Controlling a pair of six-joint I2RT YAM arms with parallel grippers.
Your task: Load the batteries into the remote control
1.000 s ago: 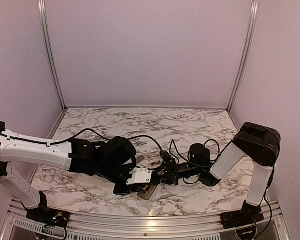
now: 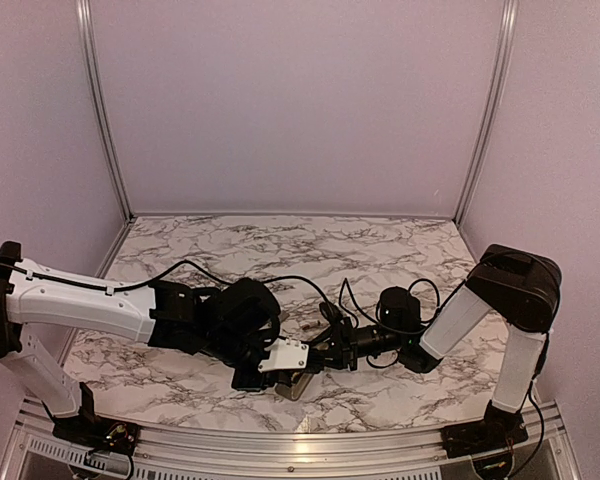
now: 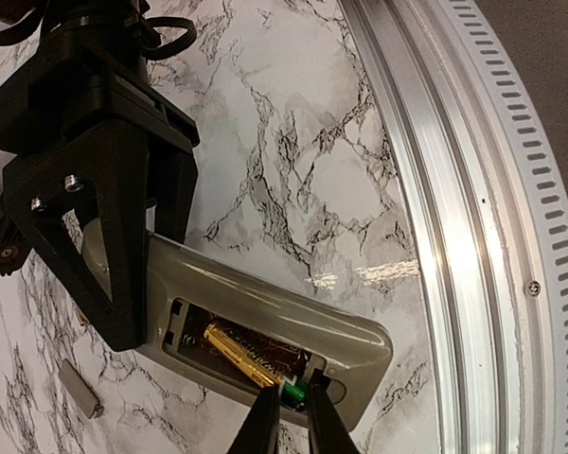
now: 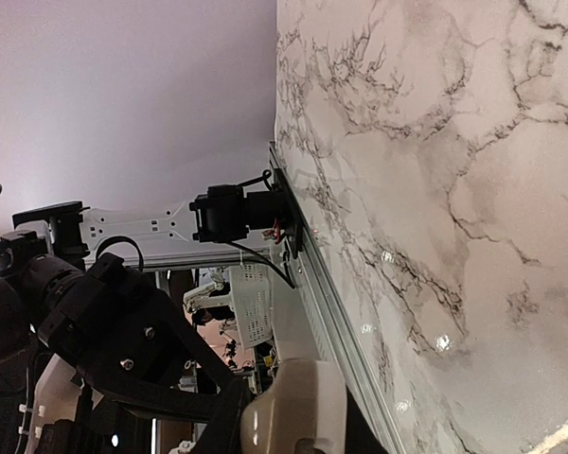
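Note:
The remote control (image 3: 265, 303) has its battery compartment facing up in the left wrist view. My right gripper is shut on its end, which also shows in the right wrist view (image 4: 293, 407). A yellow battery (image 3: 232, 350) lies slanted in the compartment, with a dark battery partly visible behind it. My left gripper is shut on the battery's green end, at the compartment's end. In the top view my left gripper mostly hides the remote (image 2: 292, 390).
A small grey piece (image 3: 80, 388), probably the cover, lies on the marble table beside the remote. The metal rail (image 3: 426, 236) runs close along the near edge. The back of the table (image 2: 290, 245) is clear.
My left arm has shifted slightly right and down in the top view. The right arm has stayed in place.

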